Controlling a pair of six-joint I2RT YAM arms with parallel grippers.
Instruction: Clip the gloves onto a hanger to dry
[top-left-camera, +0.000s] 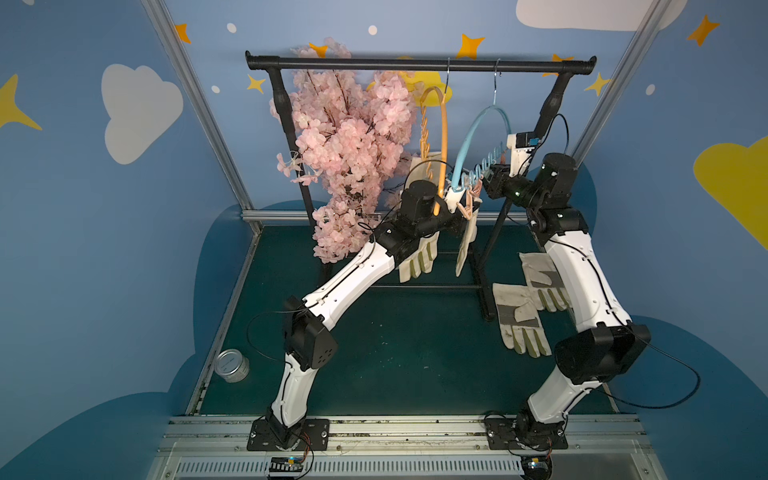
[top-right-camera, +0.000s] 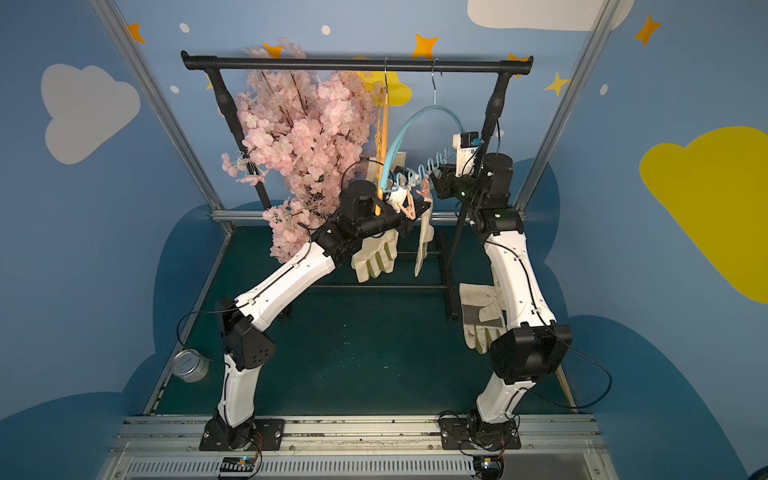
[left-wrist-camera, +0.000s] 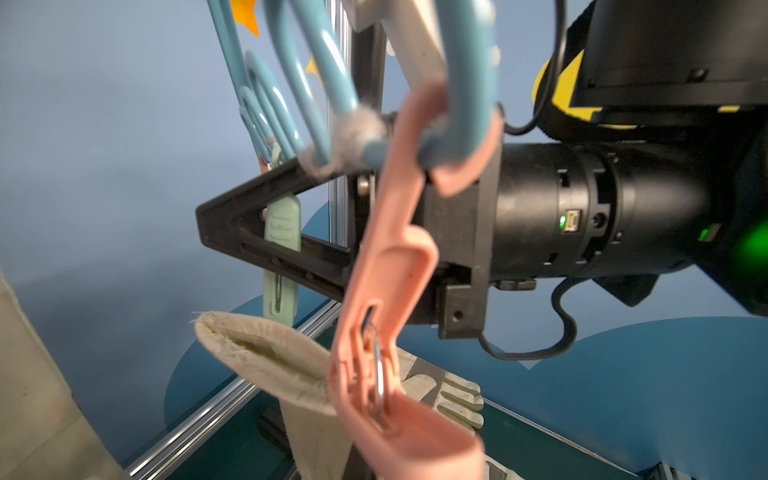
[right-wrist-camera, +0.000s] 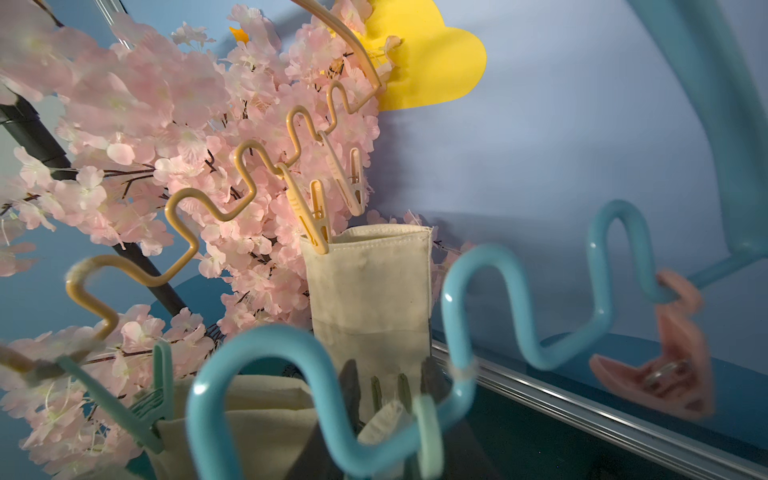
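Note:
A blue hanger (top-left-camera: 474, 121) hangs from the rail beside an orange hanger (top-left-camera: 444, 136), from which a glove (right-wrist-camera: 368, 288) is clipped. My left gripper (top-left-camera: 457, 214) is at the blue hanger's near end, beside a pink peg (left-wrist-camera: 392, 280); its fingers are mostly hidden behind the peg in its wrist view. My right gripper (top-left-camera: 491, 180) is shut on a green peg (left-wrist-camera: 280, 240) on the blue hanger. An upright glove cuff (left-wrist-camera: 256, 344) sits below that peg; whether the peg grips it is unclear.
Two loose gloves (top-left-camera: 520, 316) lie at the right of the floor. Pink blossom branches (top-left-camera: 344, 136) fill the left of the rack. A tin (top-left-camera: 232, 364) stands at the left front. The middle front floor is clear.

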